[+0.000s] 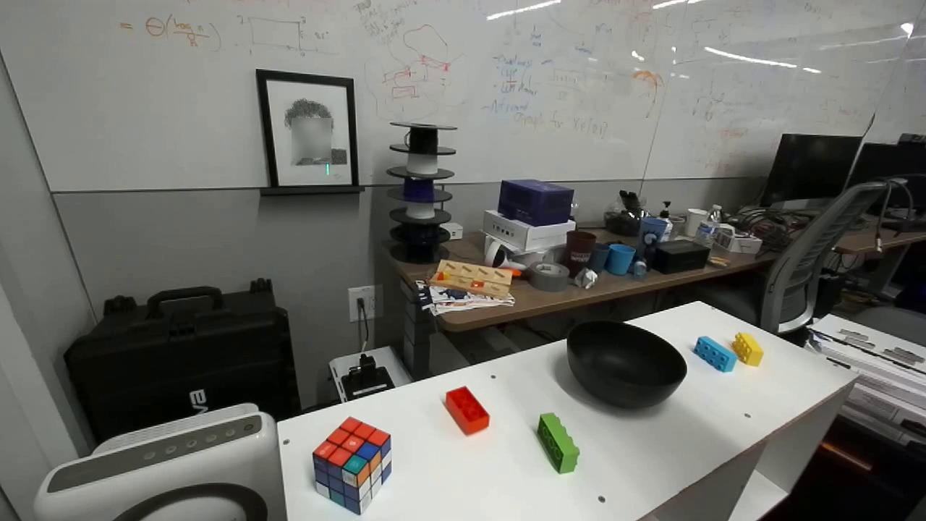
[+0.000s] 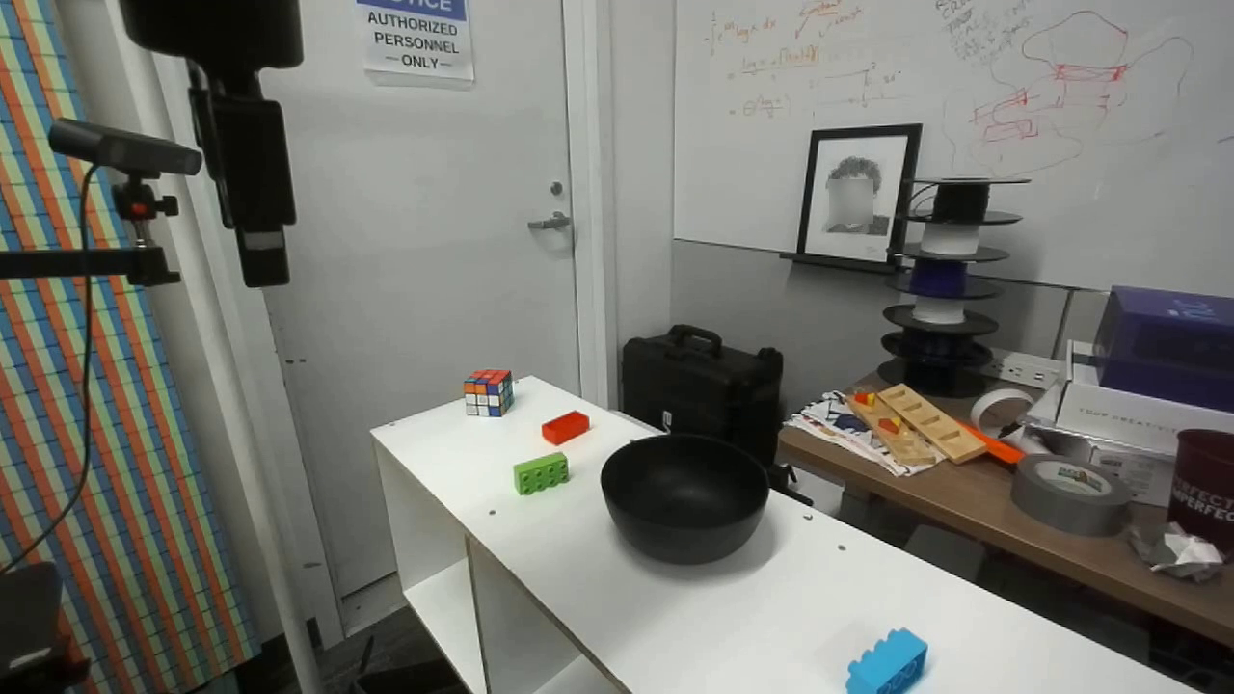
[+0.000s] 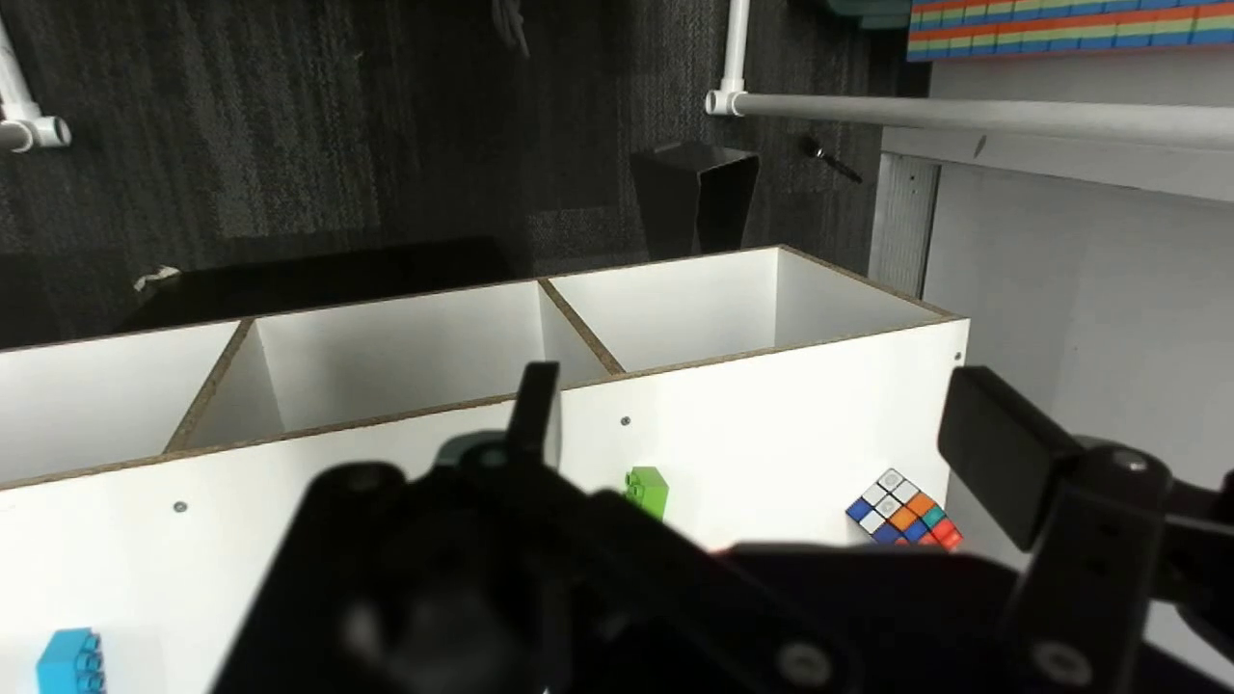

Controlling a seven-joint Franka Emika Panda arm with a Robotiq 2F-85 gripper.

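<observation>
In the wrist view my gripper stands open, its fingers far apart and nothing held between them. In exterior view 2 part of it hangs at the upper left, well clear of the white table (image 2: 798,613). On that tabletop are a black bowl (image 1: 625,369), a green brick (image 1: 558,443), a red brick (image 1: 466,411) and a colourful puzzle cube (image 1: 352,464). Beyond the bowl, a blue brick (image 1: 715,353) lies close to a yellow brick (image 1: 748,349). The bowl's bottom is hidden in both exterior views.
A brown desk (image 1: 521,308) crowded with boxes, cups and tape runs behind the table. A white appliance (image 1: 165,469) stands near the cube's end. In exterior view 2 a pale pole (image 2: 226,347) rises on the left. Bare tabletop surrounds the bowl.
</observation>
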